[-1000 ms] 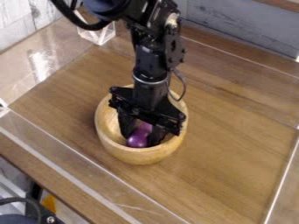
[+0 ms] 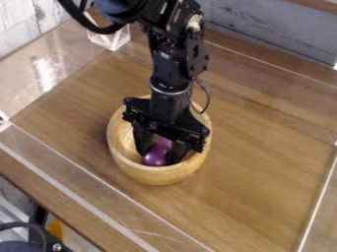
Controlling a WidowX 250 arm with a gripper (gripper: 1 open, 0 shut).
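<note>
A wooden bowl point(image 2: 133, 169) sits on the table at the centre. My black gripper point(image 2: 168, 146) reaches down into it, its fingers low inside, closed around or against a purple round object point(image 2: 158, 155), which is partly hidden by the gripper. The exact contact between fingers and object is hard to see.
The wooden tabletop point(image 2: 263, 167) is clear to the right and left of the bowl. A clear plastic item point(image 2: 112, 37) stands at the back left, near a grey wall. The table's edge runs along the lower left.
</note>
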